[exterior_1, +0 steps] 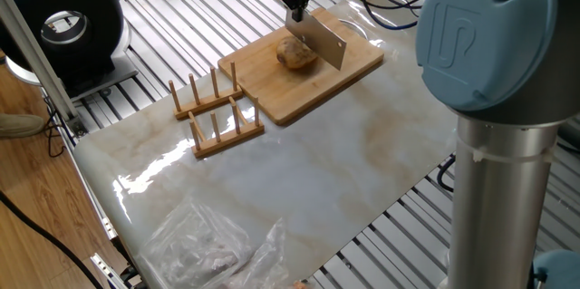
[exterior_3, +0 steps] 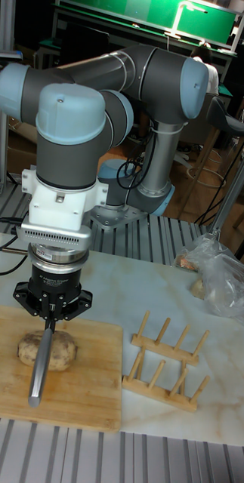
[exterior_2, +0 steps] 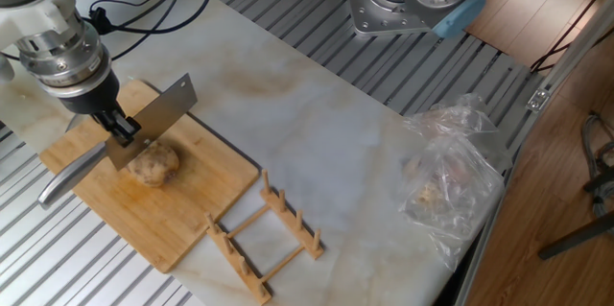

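My gripper (exterior_2: 125, 133) is shut on a cleaver near where its broad steel blade (exterior_2: 165, 119) meets the metal handle (exterior_2: 72, 176). A brown potato (exterior_1: 294, 52) rests on the wooden cutting board (exterior_1: 299, 97). The blade (exterior_1: 319, 39) stands upright at the potato, its lower edge partly hidden behind it in the first exterior view; whether the two touch, I cannot tell. From the front, the handle (exterior_3: 41, 366) points toward the camera and passes across the potato (exterior_3: 58, 352), while my gripper (exterior_3: 51, 310) sits just above and behind.
Beside the board stands a wooden peg rack (exterior_1: 217, 117) with upright pegs. Clear plastic bags (exterior_2: 451, 176) lie at the table's far end from the board. Bare marbled tabletop (exterior_1: 299, 180) stretches between rack, bags and arm base. Black cables (exterior_2: 158, 28) hang near the wrist.
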